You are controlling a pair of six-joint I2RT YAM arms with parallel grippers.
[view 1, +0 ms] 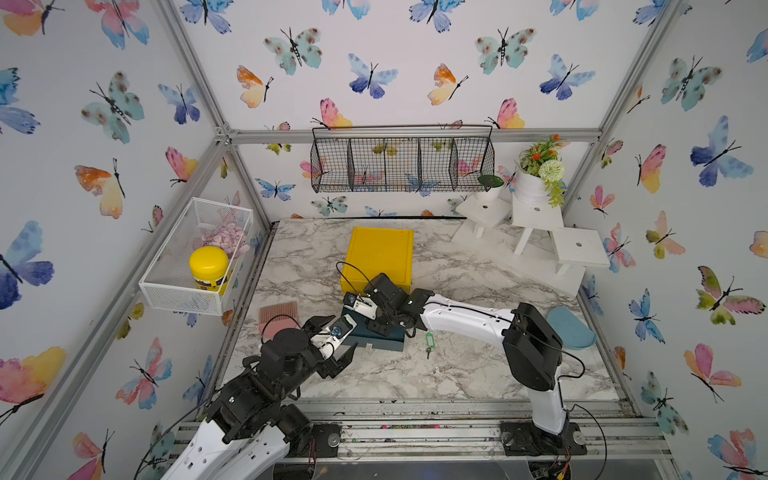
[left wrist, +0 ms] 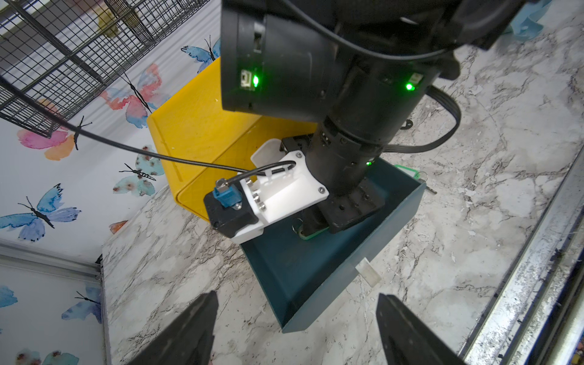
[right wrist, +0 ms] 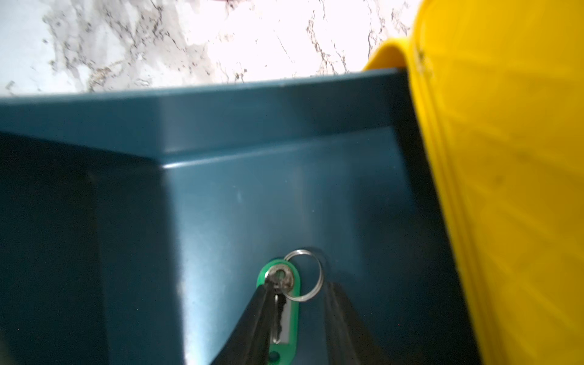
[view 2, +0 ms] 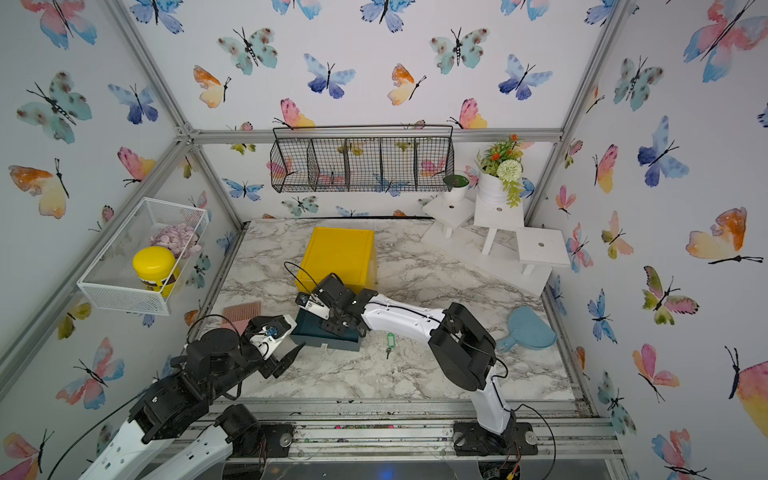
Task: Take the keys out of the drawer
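A key ring with a green tag (right wrist: pixel 293 325) lies on the floor of the dark blue drawer, its metal loop uppermost in the right wrist view. Over it is my right gripper, fingertips pointing down into the drawer with a gap between them. One finger partly covers the tag; whether it touches the tag I cannot tell. A second key with a green tag (view 1: pixel 429 341) rests on the table just right of the drawer. My left gripper is wide open and empty, hanging to the left of the drawer's front.
The yellow cabinet (view 1: pixel 380 252) stands behind the drawer. A pinkish ribbed item (view 1: pixel 278 312) lies to the left, and a blue board (view 1: pixel 570 326) at the far right. White stepped shelves (view 1: pixel 580 246) fill the back right. Bare marble lies between drawer and board.
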